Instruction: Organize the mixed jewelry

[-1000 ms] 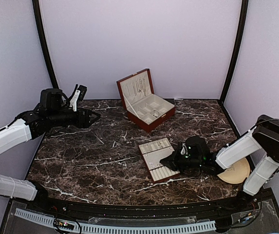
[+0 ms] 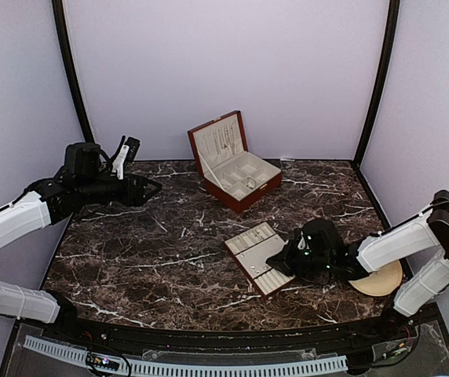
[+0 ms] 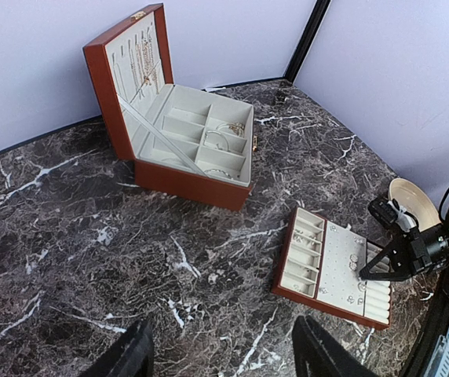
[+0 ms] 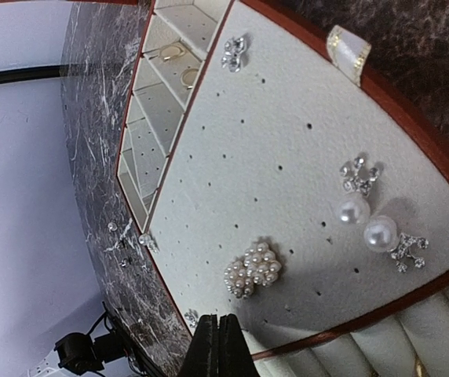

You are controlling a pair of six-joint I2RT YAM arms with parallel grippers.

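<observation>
A jewelry tray (image 2: 248,255) holds pearl and crystal earrings on its padded middle; a pearl cluster earring (image 4: 252,271) and pearl-drop earrings (image 4: 380,234) show in the right wrist view, with rings (image 4: 171,53) in small compartments. My right gripper is low over the tray, shut, with nothing visible between its fingers. The open red jewelry box (image 2: 236,196) stands behind, with necklaces in its lid. My left gripper (image 2: 142,187) hangs open over the left side of the table, empty.
A round beige plate (image 2: 377,283) lies at the right, partly under the right arm. The left and front middle of the marble table (image 2: 138,259) are clear. Walls border the workspace.
My right gripper and arm have shifted slightly right, and the tray appears slightly turned or shifted. The left arm is still.
</observation>
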